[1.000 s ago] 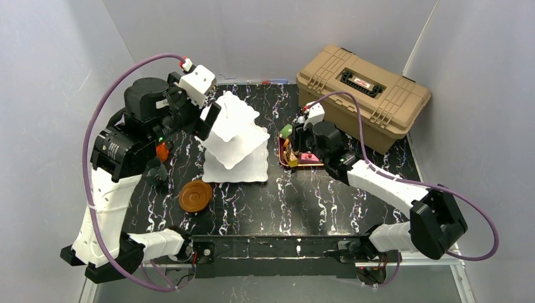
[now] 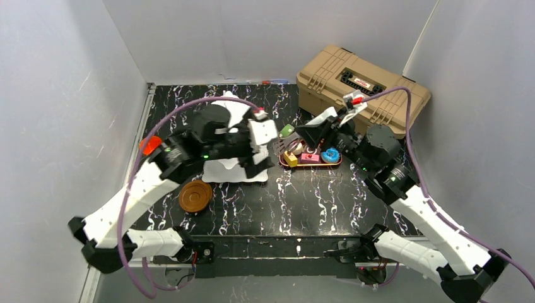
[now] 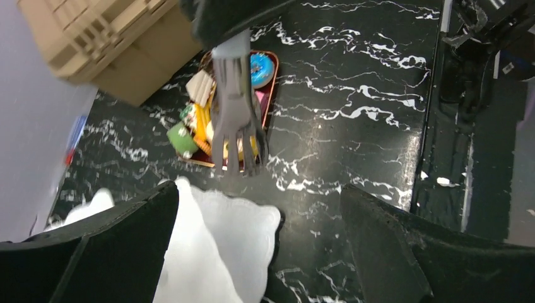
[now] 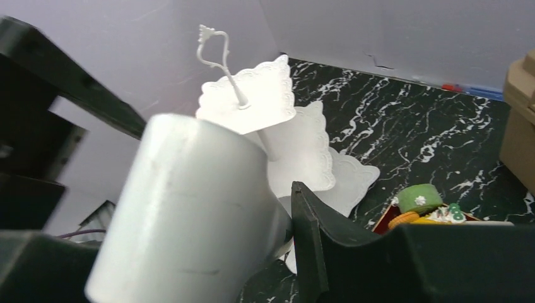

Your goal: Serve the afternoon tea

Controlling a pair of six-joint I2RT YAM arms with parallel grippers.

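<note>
My right gripper (image 2: 318, 129) is shut on the white handle (image 4: 183, 208) of a metal slotted serving utensil (image 3: 236, 113), which hangs above the tray of cakes (image 3: 271, 95), with its blue doughnut (image 2: 330, 154), pink cake (image 2: 310, 158) and green cake (image 3: 182, 140). My left gripper is open over the white tiered stand (image 4: 296, 151), left of the utensil, with nothing between its fingers. In the top view the left arm hides much of the stand.
A tan case (image 2: 372, 82) fills the back right. A brown round lid (image 2: 195, 196) and an orange object (image 2: 149, 145) lie on the left. The front right of the marble table (image 2: 315, 208) is clear.
My left gripper has swung right, across the stand toward the tray. My right gripper has lifted away from the tray, bringing the utensil into view.
</note>
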